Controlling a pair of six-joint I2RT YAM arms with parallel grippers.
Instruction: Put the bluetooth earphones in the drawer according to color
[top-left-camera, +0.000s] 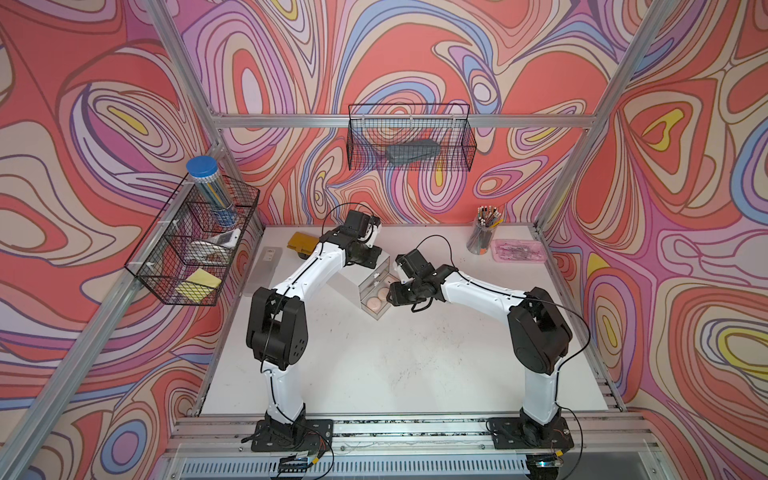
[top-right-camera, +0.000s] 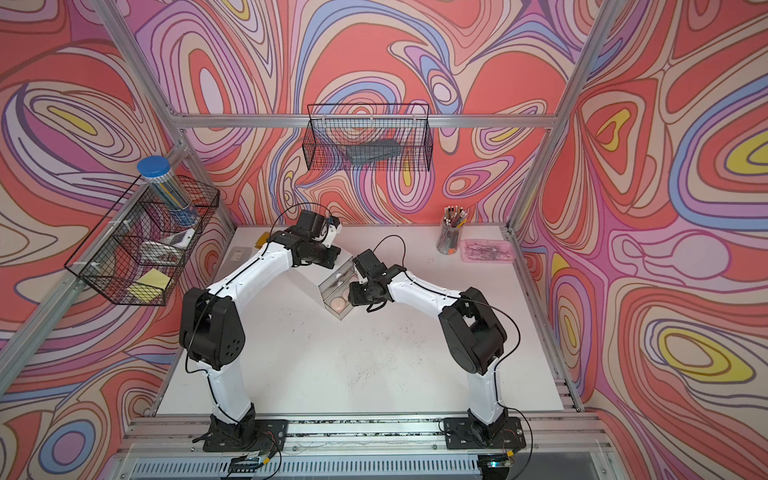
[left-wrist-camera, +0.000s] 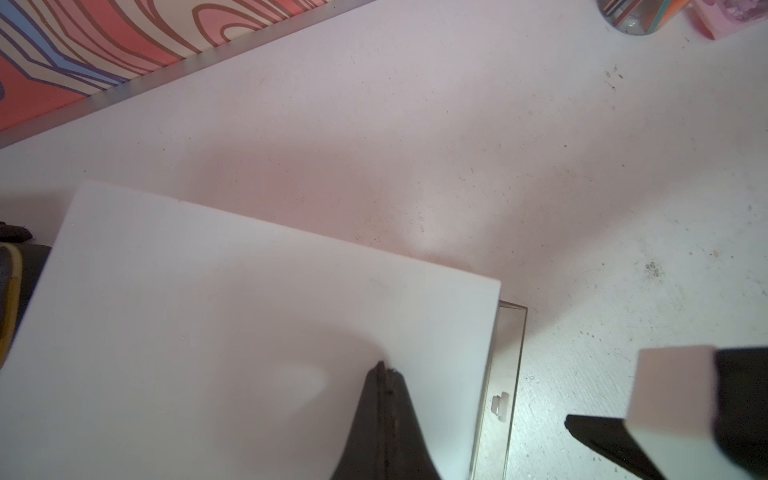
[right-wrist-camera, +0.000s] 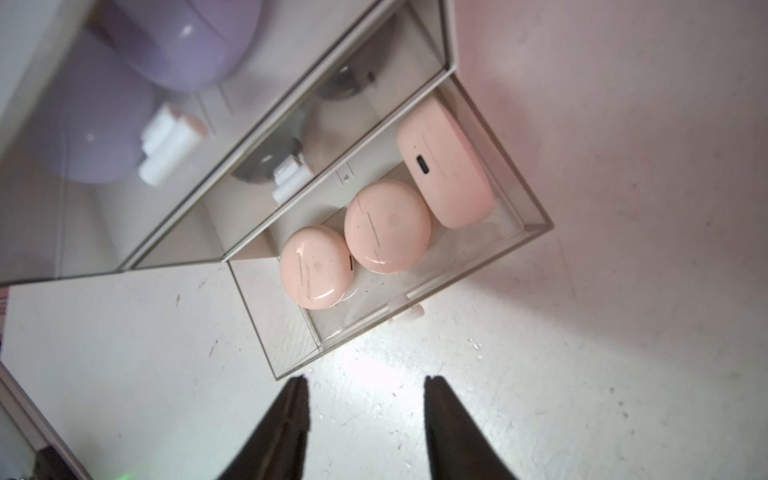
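In the right wrist view, a clear drawer (right-wrist-camera: 504, 236) stands pulled out at the bottom of the cabinet. Three pink earphone cases lie in it: a round case (right-wrist-camera: 316, 268) at the left end, another round case (right-wrist-camera: 388, 228) in the middle and an oblong case (right-wrist-camera: 445, 164) at the right end. Purple cases (right-wrist-camera: 180, 40) show through an upper drawer; dark ones sit behind the drawer below that. My right gripper is open and empty, just off the pulled-out drawer's front. My left gripper is shut, tips down at the cabinet's white top (left-wrist-camera: 200, 320).
At the back right stand a pen holder (top-left-camera: 481, 238) and a pink tray (top-left-camera: 518, 251). A yellow object (top-left-camera: 302, 243) lies behind the left arm. Wire baskets (top-left-camera: 196, 240) hang on the left side. The front of the table is bare.
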